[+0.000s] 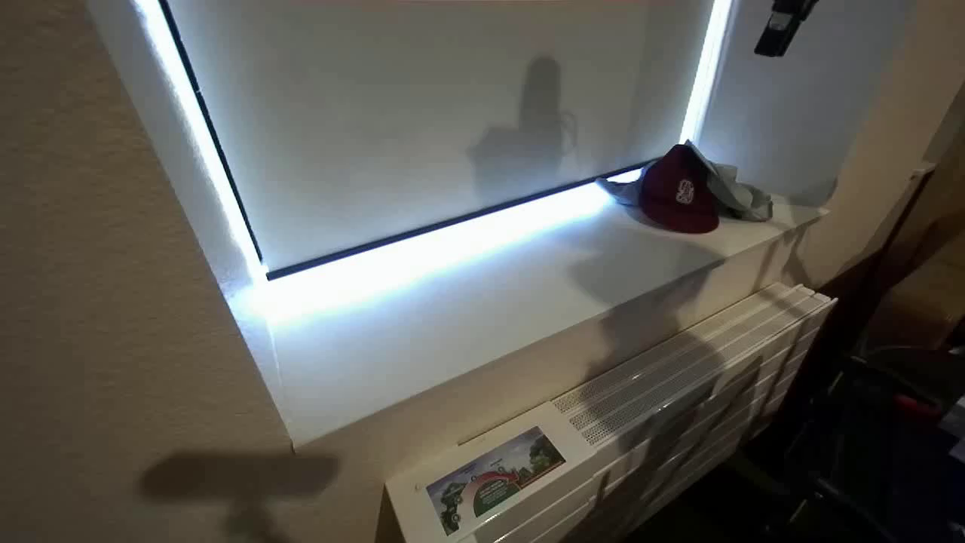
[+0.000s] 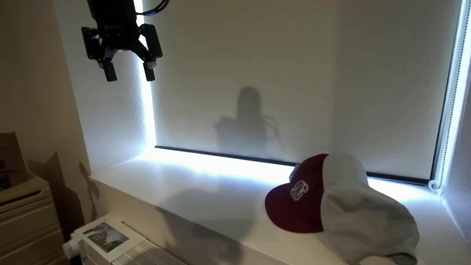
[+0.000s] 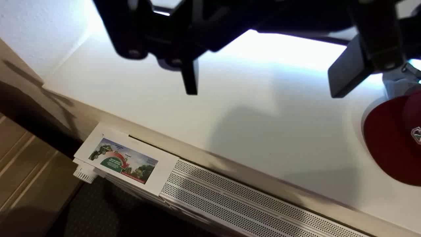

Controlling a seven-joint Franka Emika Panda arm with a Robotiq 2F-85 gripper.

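Note:
My gripper hangs open high over the window sill, near the left side of the window in exterior view 2. In the wrist view its two dark fingers stand wide apart, with only bare sill behind the gap. A dark red cap with a white emblem rests on the sill, well away from the gripper. Against the cap lies a grey-white cloth-like item, perhaps a second cap. Exterior view 1 shows only the gripper's tip at the top right.
A lowered blind covers the window, bright light leaking round its edges. Below the sill runs a white radiator bearing a picture card. A beaded chain hangs at the right. Much of the sill is clear.

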